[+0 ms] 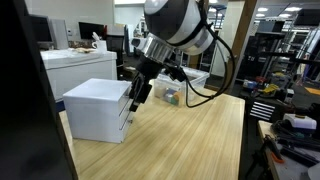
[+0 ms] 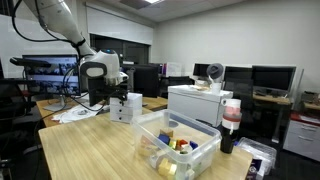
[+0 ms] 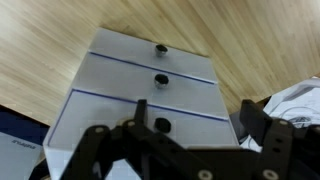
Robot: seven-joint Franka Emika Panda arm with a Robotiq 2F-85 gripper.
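A small white drawer cabinet [image 1: 97,108] stands on the wooden table, its drawer fronts turned toward the arm. In the wrist view its stacked drawer fronts [image 3: 150,102] carry dark round knobs: a top knob [image 3: 162,125], a middle knob [image 3: 161,79] and a bottom knob [image 3: 161,49]. The drawers look shut. My gripper is open, its fingers wide apart above the front of the cabinet near the top knob. Nothing is seen held between them. Whether a finger touches the cabinet cannot be told.
A clear plastic bin [image 2: 205,150] with several colourful items sits farther along the table. Behind it are a red-and-white canister [image 2: 231,118] and a white cup. Much of the wooden table [image 1: 180,145] in front is bare.
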